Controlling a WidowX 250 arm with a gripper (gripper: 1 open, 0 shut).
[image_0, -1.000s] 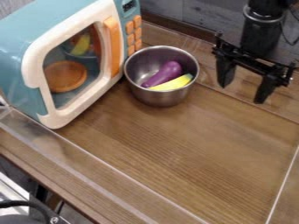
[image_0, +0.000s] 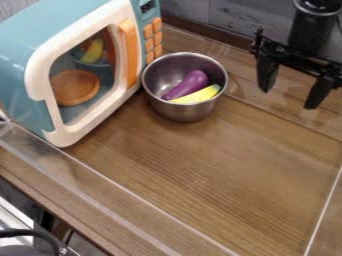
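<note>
A black gripper (image_0: 291, 77) hangs at the upper right over the wooden counter, open, its two fingers apart with nothing between them. To its left a steel bowl (image_0: 185, 110) holds a purple eggplant (image_0: 187, 84) and a yellow item (image_0: 197, 96), apparently a banana or corn, partly under the eggplant.
A toy microwave (image_0: 34, 50) in pale blue and white stands at the left, with an orange plate (image_0: 75, 88) and a yellow object inside. The counter (image_0: 201, 190) is clear in front and to the right. Dark cable and white items lie off its lower left edge.
The gripper has shifted slightly to the right and a little up over the last second. The bowl, its contents and the microwave have not moved.
</note>
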